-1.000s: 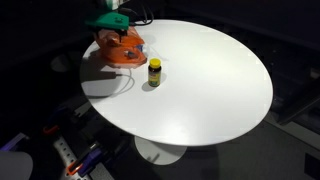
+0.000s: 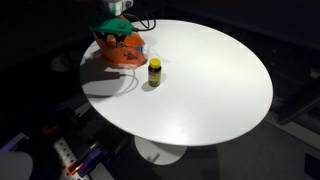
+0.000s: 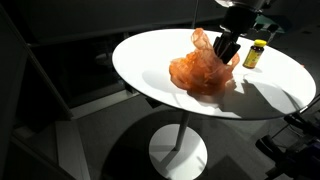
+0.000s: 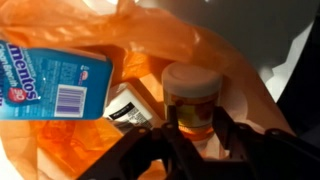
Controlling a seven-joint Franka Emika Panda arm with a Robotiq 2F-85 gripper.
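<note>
A crumpled orange mesh-like bag [image 3: 199, 76] rests on the round white table. My gripper [image 3: 224, 50] reaches down into it. In the wrist view, a small bottle with a white cap [image 4: 190, 80] and an orange-red label stands by my fingertips. My gripper is partly open, its fingers on either side of the bottle's lower part; whether they touch it is unclear. A blue Mentos pack [image 4: 50, 82] and a small white container [image 4: 127, 107] also lie in the bag.
A brown bottle with a yellow lid [image 2: 154, 73] stands upright on the table [image 2: 210, 80], to the right of the bag in exterior view 1. Most of the tabletop beyond it is clear. The far edge drops to dark floor.
In exterior view 1 my gripper has moved slightly lower and to the right, deeper over the bag. The brown bottle has stayed in place.
</note>
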